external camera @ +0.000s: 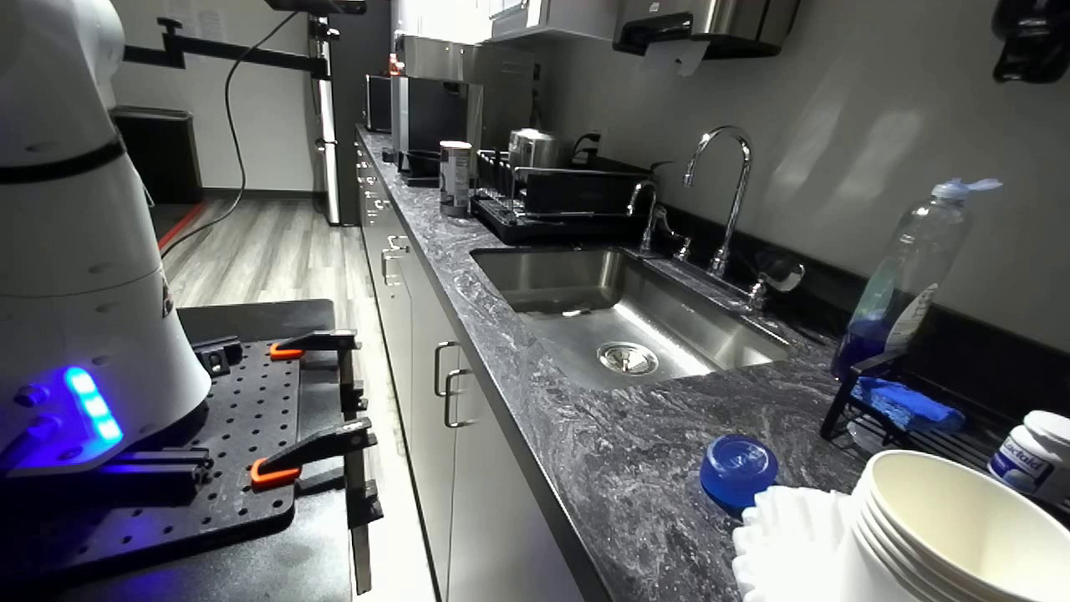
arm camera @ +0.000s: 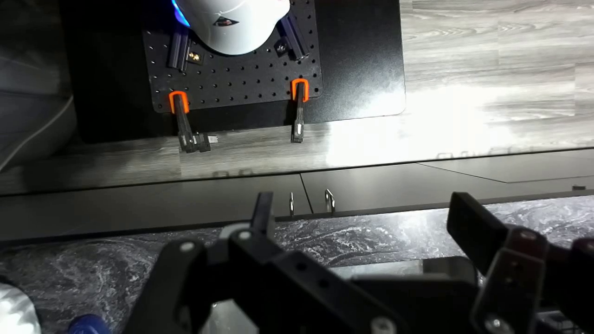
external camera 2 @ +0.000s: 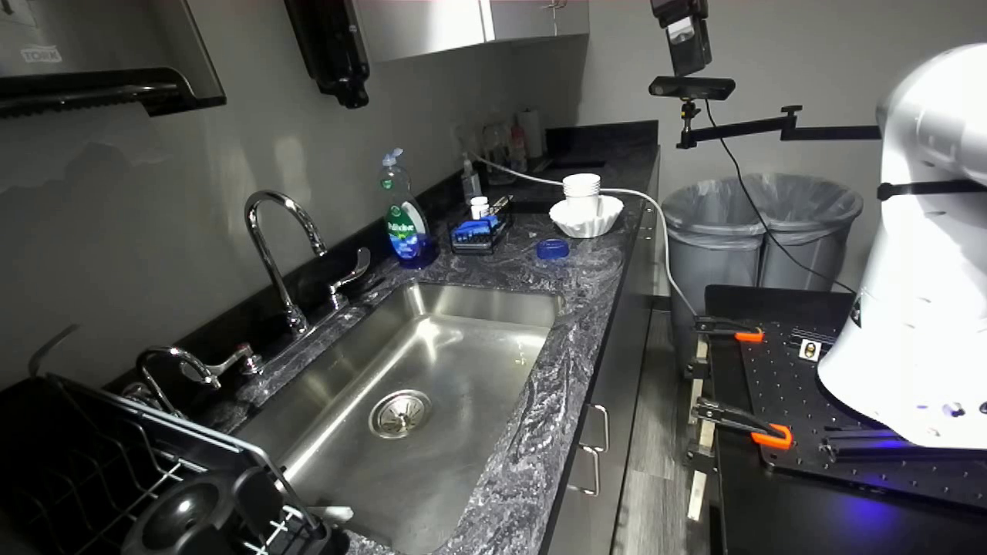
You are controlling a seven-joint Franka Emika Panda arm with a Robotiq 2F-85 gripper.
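My gripper is open in the wrist view, its dark fingers wide apart with nothing held between them. Beneath it lie the counter edge and part of the sink. A blue round container (external camera: 738, 471) rests on the counter, close to white paper cups (external camera: 933, 522) and a white fluted bowl (external camera 2: 587, 218); in exterior view 2 the cups appear stacked in the bowl. Near the wall stands a clear dish soap bottle (external camera 2: 404, 217) with blue liquid low inside. A blue sponge (external camera: 908, 403) sits in a black wire caddy (external camera 2: 473, 247) beside it.
The steel sink (external camera 2: 481, 379) looks empty, with a tall faucet (external camera: 740, 191) behind it. A dish rack (external camera: 577, 191) and a can (external camera: 454, 179) stand beyond. Clamps (arm camera: 299, 111) hold down the robot's base plate. The counter between sink and blue container is clear.
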